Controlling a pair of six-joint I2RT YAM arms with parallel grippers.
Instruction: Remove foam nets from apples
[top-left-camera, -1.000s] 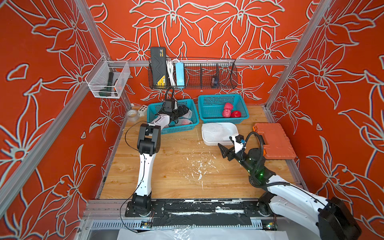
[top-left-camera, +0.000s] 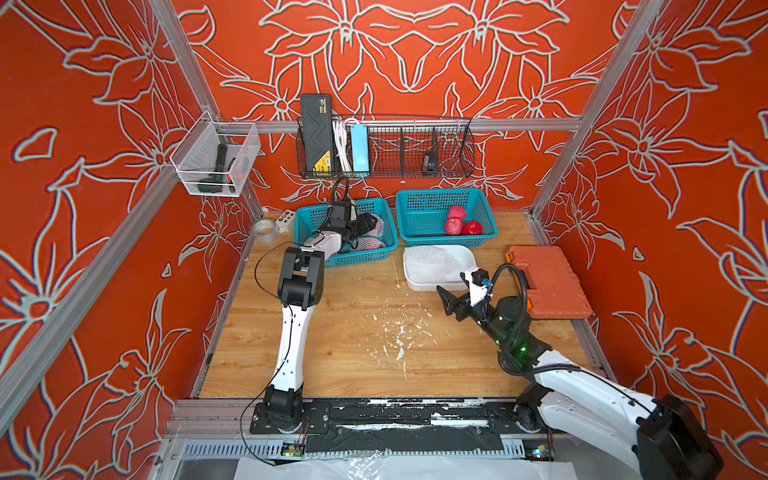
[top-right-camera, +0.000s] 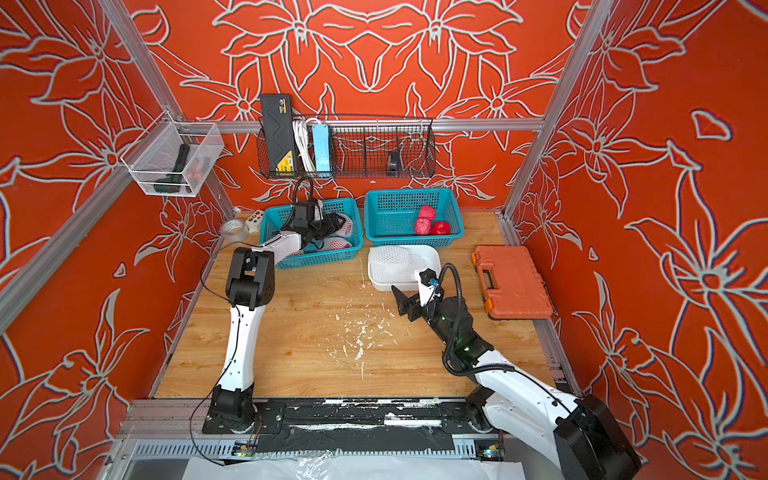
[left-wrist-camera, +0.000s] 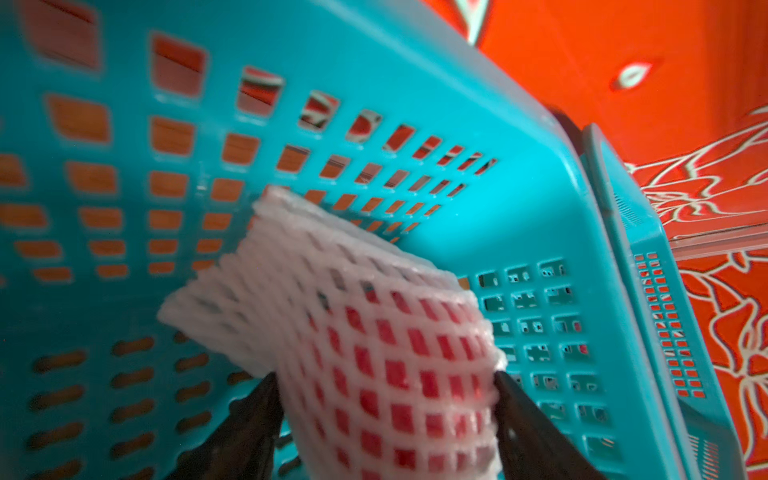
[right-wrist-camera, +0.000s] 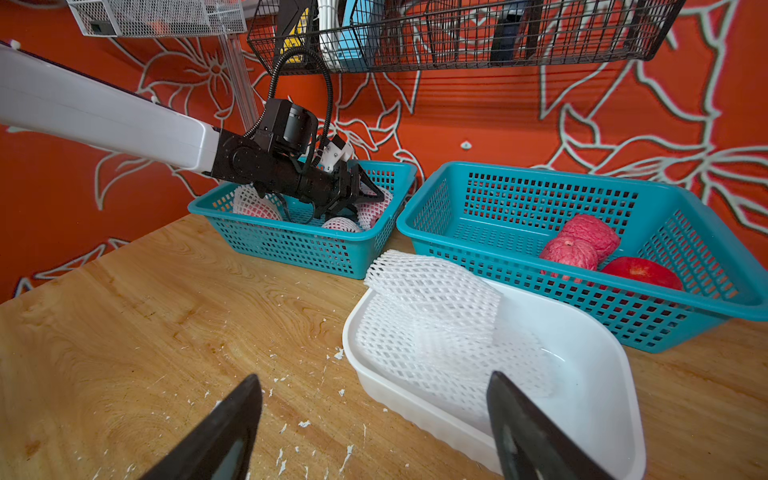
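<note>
An apple in a white foam net (left-wrist-camera: 384, 320) lies in the left blue-green basket (left-wrist-camera: 480, 200). My left gripper straddles this apple low in the left wrist view, one finger at each side. Both fingers look close against the net; whether they grip it is unclear. More netted apples (right-wrist-camera: 257, 202) lie in that basket, partly hidden by the arm. In the right basket (right-wrist-camera: 496, 216) sit a bare red apple (right-wrist-camera: 642, 273) and two pinkish-red round ones (right-wrist-camera: 590, 232). Above the table my right gripper stands open and empty.
A white tray (right-wrist-camera: 596, 360) with loose foam nets (right-wrist-camera: 436, 292) stands in front of the right basket, near my right gripper. An orange case (top-left-camera: 550, 281) lies at the right edge. White scraps litter the otherwise clear middle of the table.
My left arm has shifted very slightly inside the left basket, its elbow a touch to the right. The right arm and the other things look nearly unchanged.
</note>
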